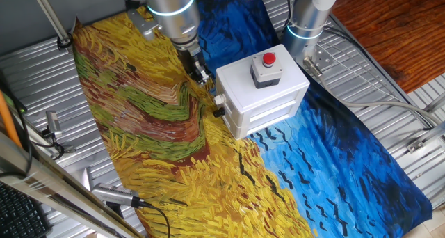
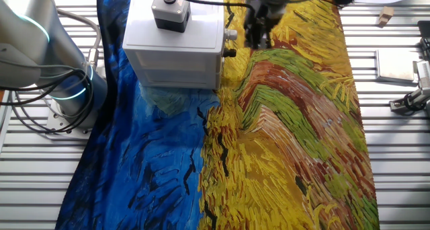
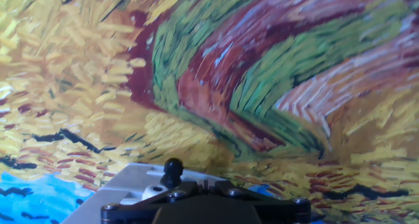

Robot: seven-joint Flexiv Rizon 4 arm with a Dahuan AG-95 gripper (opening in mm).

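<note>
A white box [image 1: 257, 92] stands on the painted cloth, with a red emergency button [image 1: 268, 59] on a grey-black housing on top. From its side stick out a white knob [image 2: 230, 34] and a black knob [image 2: 230, 52]. My gripper [image 1: 203, 79] hangs beside that side of the box, apart from it in exterior view 1. It is dark and blurred in exterior view 2. At the bottom of the wrist view my gripper looks shut, its tips together and nothing visible between them. The black knob [image 3: 173, 170] shows just left of the fingertips.
Beneath everything lies the yellow, green and blue painted cloth [image 1: 160, 189], broadly clear in front of the box. My arm's base [image 1: 303, 33] stands behind the box. A small camera [image 1: 117, 195] with a cable is at the cloth's left edge.
</note>
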